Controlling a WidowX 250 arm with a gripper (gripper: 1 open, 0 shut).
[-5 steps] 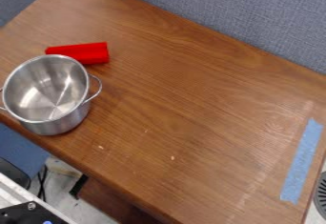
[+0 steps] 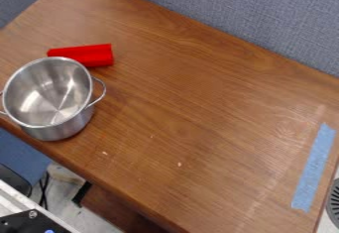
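Observation:
A steel pot [image 2: 48, 103] with two side handles stands at the left edge of the wooden table [image 2: 185, 98] and looks empty inside. Just behind it lies a red rectangular block. No gripper can be made out in the camera view.
A strip of blue tape [image 2: 312, 168] runs along the right end of the table. Grey padded walls [image 2: 265, 19] border the back and left. The middle and right of the tabletop are clear. Some dark equipment and cables show at the bottom left corner.

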